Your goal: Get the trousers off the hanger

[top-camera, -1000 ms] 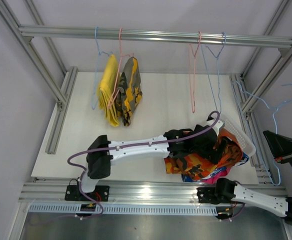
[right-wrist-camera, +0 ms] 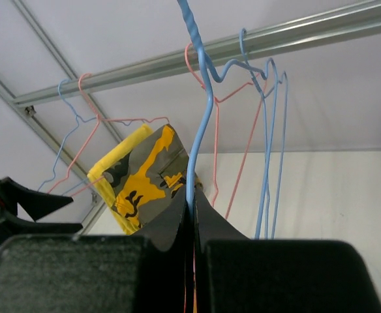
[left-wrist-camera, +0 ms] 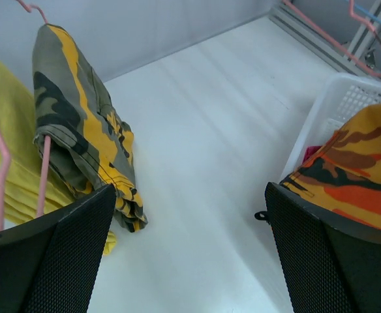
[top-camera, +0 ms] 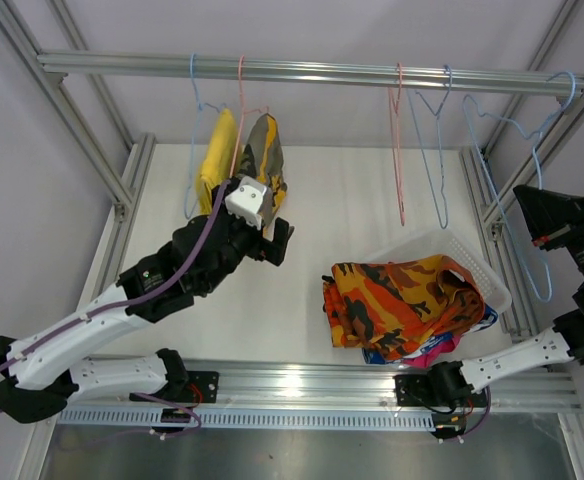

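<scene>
Grey-yellow camouflage trousers point(top-camera: 264, 150) and yellow trousers point(top-camera: 215, 155) hang on hangers at the left of the rail; both also show in the left wrist view point(left-wrist-camera: 79, 117). My left gripper point(top-camera: 272, 240) is open just in front of them, nothing between its fingers. My right gripper point(top-camera: 547, 220) is shut on a blue hanger point(right-wrist-camera: 195, 143), which carries no garment and has its hook at the right end of the rail. Orange camouflage trousers point(top-camera: 397, 300) lie heaped over the white basket point(top-camera: 487, 275), with other cloth beneath.
Empty pink point(top-camera: 399, 160) and blue point(top-camera: 437, 160) hangers hang from the rail point(top-camera: 312, 73) between the hung trousers and my right gripper. The white floor is clear between the left trousers and the basket.
My left arm has risen from over the basket heap and moved left toward the hanging trousers. My right gripper has moved up with the blue hanger, whose hook is not yet on the rail.
</scene>
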